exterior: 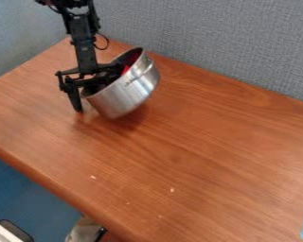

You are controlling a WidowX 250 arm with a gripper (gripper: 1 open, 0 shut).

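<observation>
A steel pot (124, 93) rests tilted on the wooden table toward the back left, its opening facing up and left, with something red inside it. My black gripper (86, 87) is at the pot's left side, one finger outside it and the other partly hidden by the rim. The gripper appears open; whether it touches the pot is unclear.
The wooden table (204, 161) is clear to the right and in front. Grey partitions (218, 38) border it at the back and left. A few items lie below the near left edge.
</observation>
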